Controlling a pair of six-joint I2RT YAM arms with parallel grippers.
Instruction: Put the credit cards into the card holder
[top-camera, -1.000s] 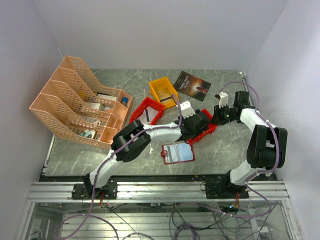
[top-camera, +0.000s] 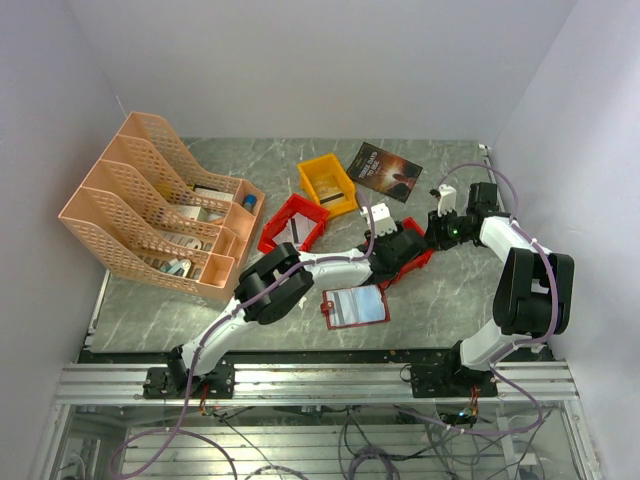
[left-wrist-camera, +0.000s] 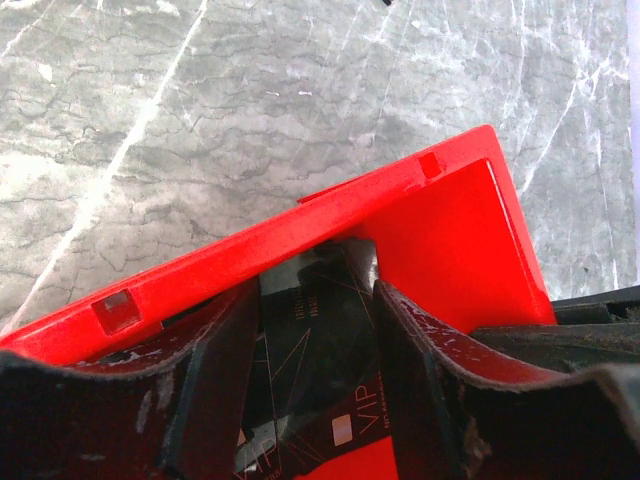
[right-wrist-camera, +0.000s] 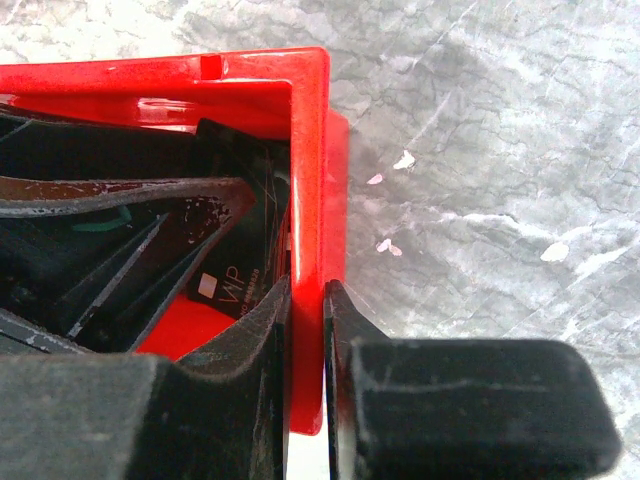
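Note:
Black cards printed VIP (left-wrist-camera: 322, 350) lie inside a red tray (top-camera: 416, 268). My left gripper reaches into that tray; its fingers are parted over the cards, and whether they touch them is unclear. My right gripper is shut on the tray's right wall, seen upright between its fingers in the right wrist view. The left gripper also appears at the left of that view, partly covering the cards.
A second red tray (top-camera: 308, 208), a yellow tray (top-camera: 344, 200), a book (top-camera: 385, 172) and a red-edged card holder or case (top-camera: 356, 306) lie nearby. A large peach organiser (top-camera: 125, 180) fills the left. The counter's front left is otherwise clear.
Compared with a second ago, my left arm has moved slightly over the red tray. The right arm looks unchanged.

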